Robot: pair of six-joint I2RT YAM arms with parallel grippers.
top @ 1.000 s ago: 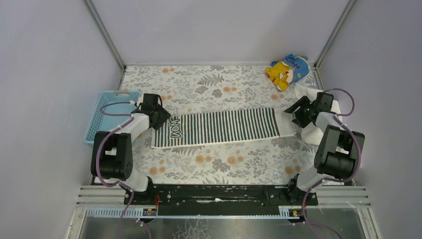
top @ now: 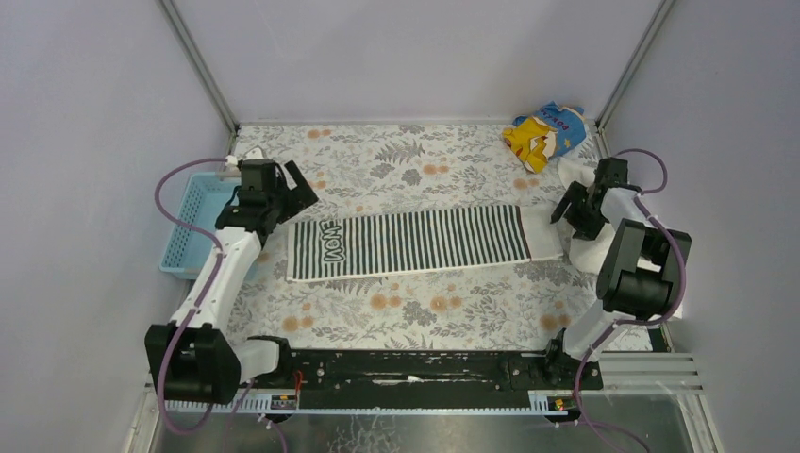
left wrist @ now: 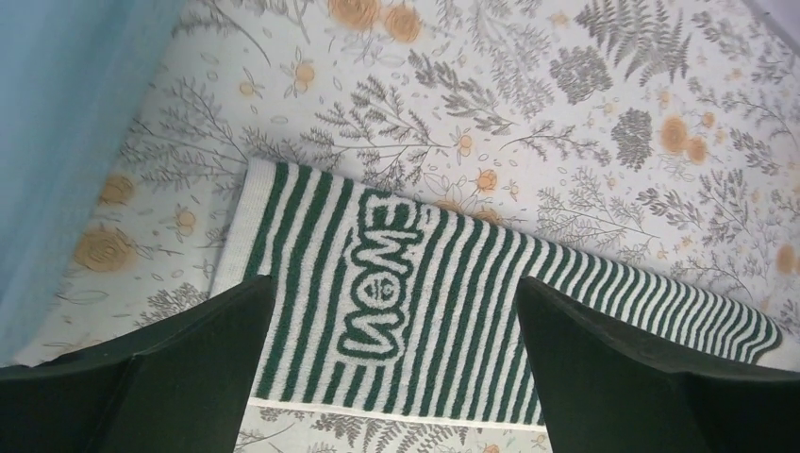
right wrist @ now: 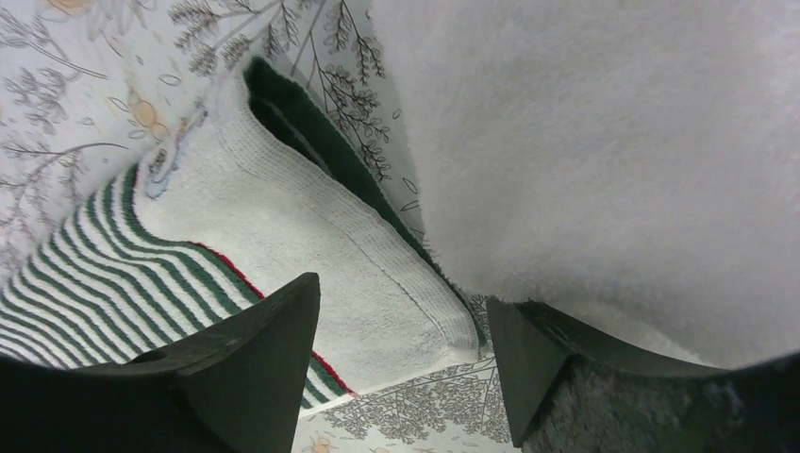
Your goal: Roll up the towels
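Observation:
A green-and-white striped towel (top: 425, 239) lies stretched flat across the middle of the table, long side left to right. Raised knot-like lettering (left wrist: 380, 283) marks its left part. Its plain white right end (right wrist: 311, 222) has a slightly lifted, folded hem with green underside showing. Above and behind the towel's left end, my left gripper (top: 304, 186) is open and empty. Over the right hem hovers my right gripper, fingers apart, with no cloth visibly pinched between them. A crumpled white towel (right wrist: 585, 142) lies close beside that gripper on the right.
A light blue basket (top: 179, 226) stands at the left, partly under my left arm. A yellow-and-blue cloth or bag (top: 547, 134) lies at the back right. Floral table surface (top: 406, 316) is clear in front of and behind the striped towel.
My left gripper has moved up and back-left, off the towel's end, and spread wider. My right gripper has shifted slightly, its fingers drawing closer together. The striped towel lies nearly unchanged.

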